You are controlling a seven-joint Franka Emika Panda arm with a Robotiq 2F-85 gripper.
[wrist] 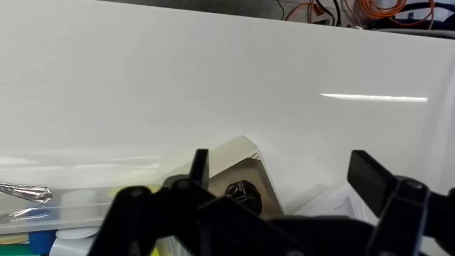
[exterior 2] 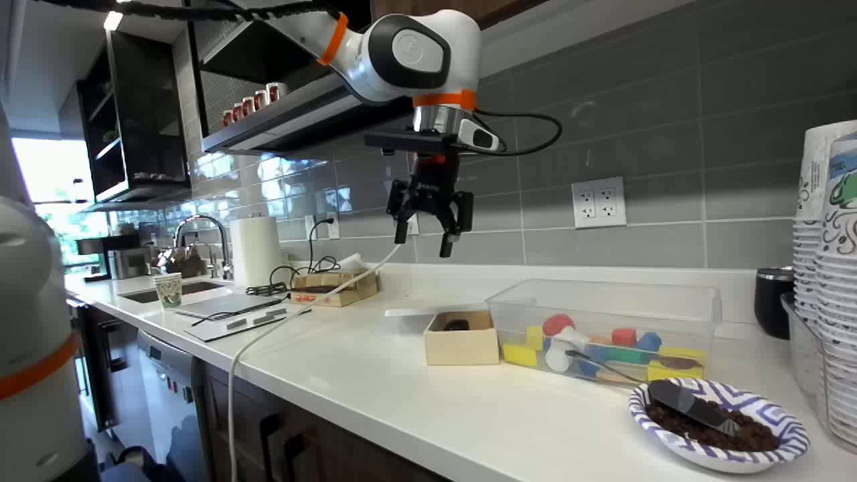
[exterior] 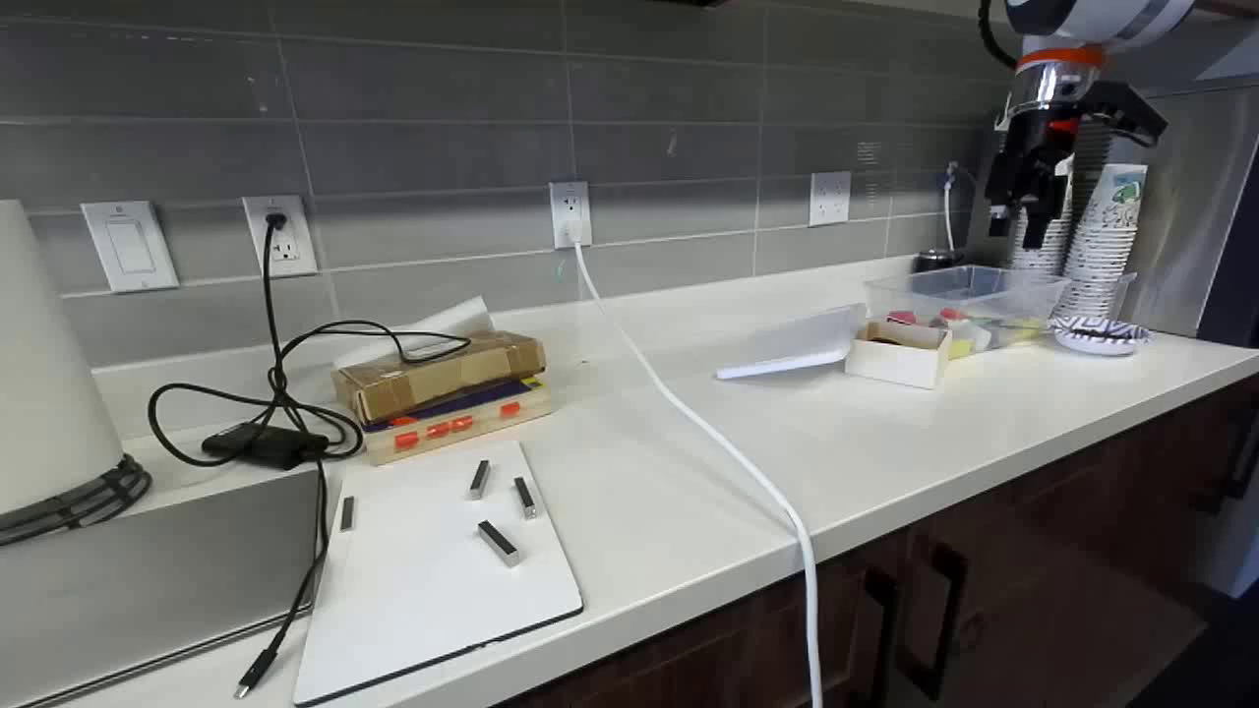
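Observation:
My gripper (exterior 2: pixel 427 248) hangs high above the counter, its fingers spread wide and nothing between the fingers. Beneath it in the wrist view is a small open cardboard box (wrist: pixel 232 152), partly hidden by the gripper's body. A round black object (wrist: pixel 247 194) lies inside that box. Beside the box stands a clear plastic bin (exterior 2: pixel 602 301) with colourful blocks. A white lid-like piece (exterior: pixel 791 344) leans at the box's other side. On a white board (exterior: pixel 425 602) at the far left of exterior view 1 lie several small dark-topped bars (exterior: pixel 499 543).
A patterned bowl (exterior 2: pixel 795 438) of dark bits holds a black scoop. Stacked cups (exterior 2: pixel 827 281) stand at the right. A white cable (exterior: pixel 708 431) crosses the counter (exterior: pixel 661 531) and hangs over its front edge. Bare counter lies in front of the box.

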